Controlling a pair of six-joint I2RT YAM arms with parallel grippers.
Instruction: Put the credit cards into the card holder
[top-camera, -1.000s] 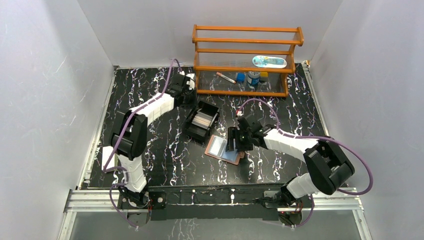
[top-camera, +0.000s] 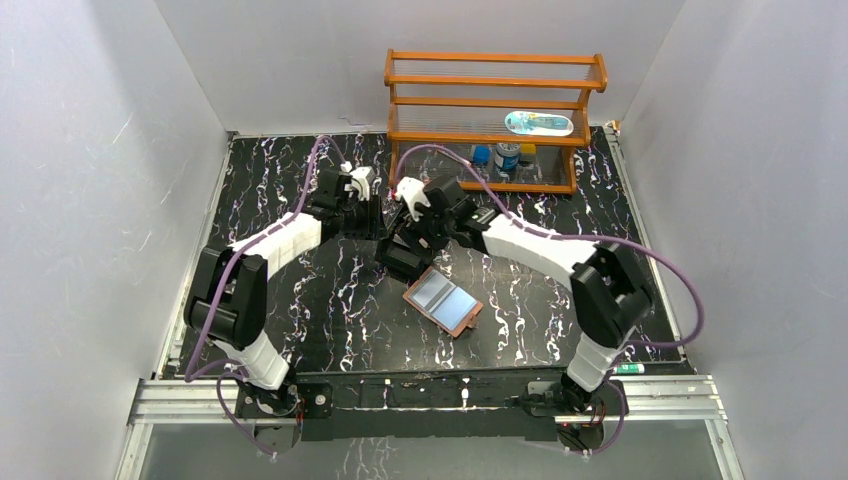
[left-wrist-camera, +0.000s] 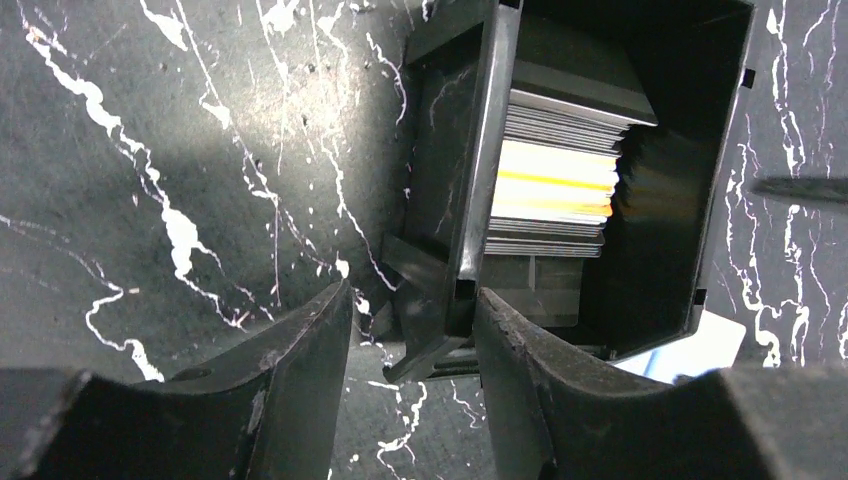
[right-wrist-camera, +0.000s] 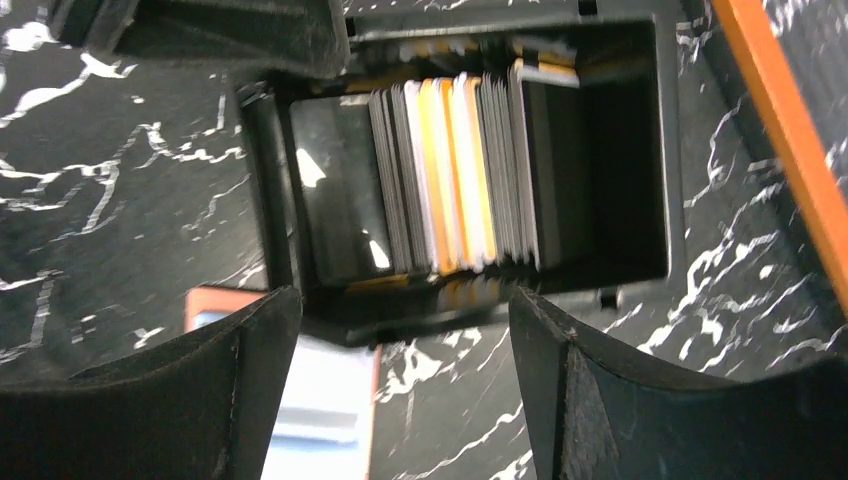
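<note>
The black box (top-camera: 402, 260) stands mid-table, partly hidden by both grippers in the top view. In the left wrist view a row of upright cards (left-wrist-camera: 555, 178), white and yellow among dark dividers, fills its middle. The card holder (top-camera: 443, 301), brown-edged with pale blue pockets, lies open and flat just in front of the box. At the box's left wall is my left gripper, partly open, one fingertip by the wall's near corner. Above the box my right gripper is wide open, with nothing held; the cards (right-wrist-camera: 450, 170) lie beyond its fingertips.
A wooden rack (top-camera: 483, 188) stands behind, holding a blue-labelled can (top-camera: 507, 156) and a blue packet (top-camera: 539, 123). The left gripper's dark fingers (right-wrist-camera: 230, 35) cross the right wrist view's top left corner, close to the right gripper. The front of the table is mostly clear, with a small green tube at the right front edge.
My right gripper has left the card holder and moved up-left over the box. The left gripper has come forward and slightly left to the box's side. Earlier, the card holder and box shifted slightly.
</note>
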